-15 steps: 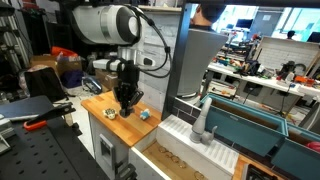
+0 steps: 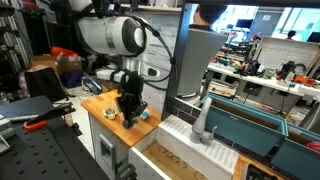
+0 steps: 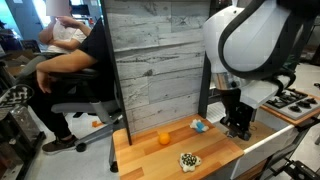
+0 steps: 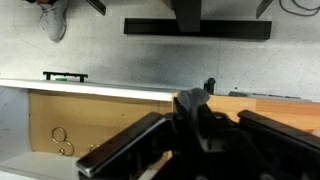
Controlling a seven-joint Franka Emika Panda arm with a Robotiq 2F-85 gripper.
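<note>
In exterior view 1, my gripper (image 2: 128, 121) points down at the drawer-side edge of the wooden top (image 2: 108, 102). Exterior view 2 places the gripper (image 3: 237, 133) near the right end of that top, by an open drawer (image 3: 262, 132). From the wrist, a small greyish object (image 4: 192, 98) shows at the dark fingertips, and the fingers are closed on it; what it is cannot be made out. Left of the gripper in that view lies the open drawer (image 4: 95, 120), wooden-floored, with a few metal rings (image 4: 61, 138) inside.
An orange ball (image 3: 164, 138), a pale patterned item (image 3: 190, 160) and a blue-and-white item (image 3: 199, 125) rest on the top. A grey wall panel (image 3: 158, 70) stands behind. In exterior view 1, a light grey faucet (image 2: 200, 120) stands beyond the open drawer.
Over the last second my gripper has moved slightly right and down in exterior view 1, towards the open drawer. The items on the top look unmoved.
</note>
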